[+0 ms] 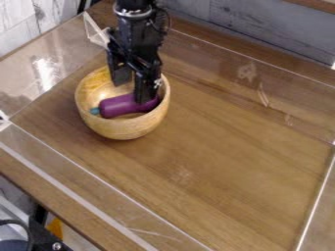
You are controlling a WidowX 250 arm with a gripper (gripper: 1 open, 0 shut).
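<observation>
A wooden bowl (pixel 109 126) sits on the table at left of centre, holding a purple, elongated object (pixel 123 105), likely an eggplant toy, with a teal tip. My black gripper (pixel 132 78) is over the bowl's back half, open, with its fingers reaching down into the bowl around the upper side of the purple object. Whether the fingers touch it is unclear.
The wooden table (pixel 222 172) is clear to the right and front. A grey wall stands along the back. A white object at the back left is partly behind the arm.
</observation>
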